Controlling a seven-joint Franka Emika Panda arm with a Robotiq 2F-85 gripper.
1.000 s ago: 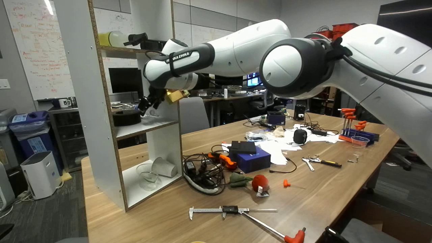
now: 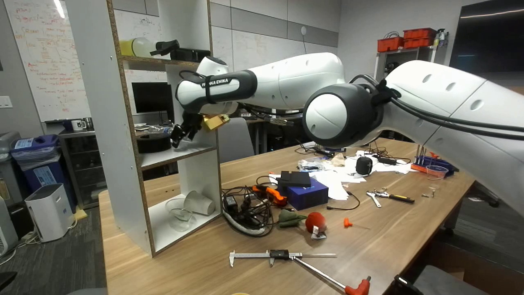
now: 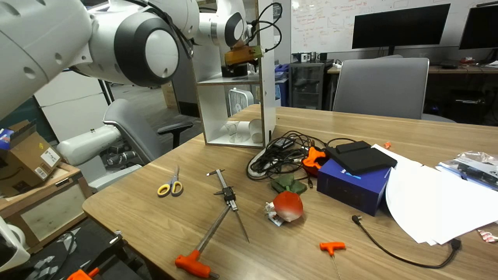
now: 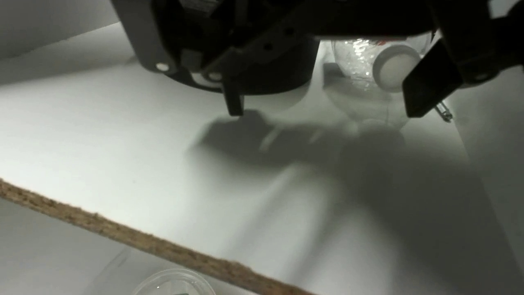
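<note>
My gripper stands open over the middle shelf (image 4: pixel 123 147), its two fingers wide apart and nothing held between them. A black round thing (image 4: pixel 282 73) sits on that shelf, partly covered by the left finger in the wrist view. Farther back, between the fingers in that picture, lies a clear bottle-like thing with a whitish cap (image 4: pixel 396 68); its upper part is hidden. In exterior view 1 the dark gripper (image 2: pixel 177 137) reaches into the shelf unit, just right of the black round thing (image 2: pixel 153 142).
The shelf unit's side wall (image 2: pixel 93 123) and upper shelf (image 2: pixel 162 62) hem in the arm. Cups (image 2: pixel 199 202) lie on the bottom shelf. On the table are a cable heap (image 2: pixel 248 211), a blue box (image 2: pixel 308 194), a caliper (image 2: pixel 280 255) and scissors (image 3: pixel 171 186).
The arm's elbow and forearm have come down and swung slightly left. My gripper has dropped a little and sits slightly closer to the middle shelf. The shelf items look unmoved.
</note>
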